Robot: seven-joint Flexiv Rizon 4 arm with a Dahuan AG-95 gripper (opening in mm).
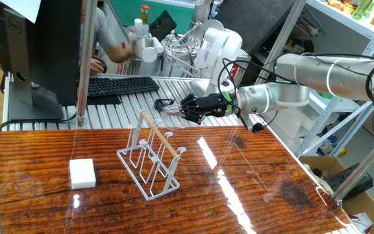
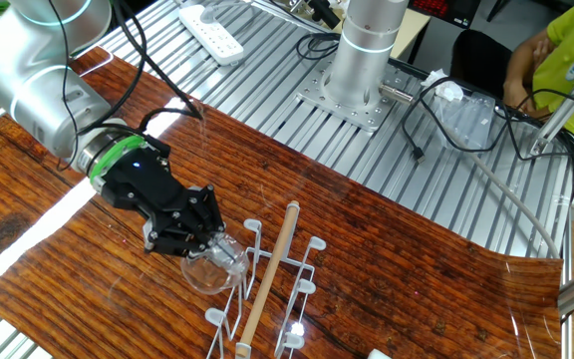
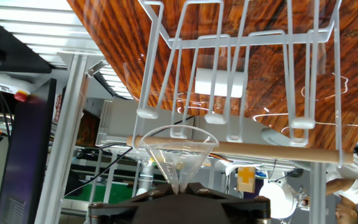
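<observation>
A clear, flared glass vessel (image 3: 180, 158) is held by its narrow end in my gripper, whose fingers are shut on it. Its wide round rim faces away from the fingers. In exterior view 2 the vessel (image 2: 213, 269) hangs close beside a white wire rack (image 2: 307, 286). That rack (image 1: 127, 170) stands upright on the wooden tabletop, with white-tipped prongs and a wooden top bar (image 1: 160, 133); its prongs look empty. Exterior view 1 has the gripper (image 1: 186, 110) raised beyond the rack, and the glass shows only faintly there.
A white block (image 1: 82, 173) lies on the tabletop left of the rack. Behind the wood are a keyboard (image 1: 122, 87) and a monitor (image 1: 44, 52). A person (image 1: 112, 39) sits at the back. The wood right of the rack is clear.
</observation>
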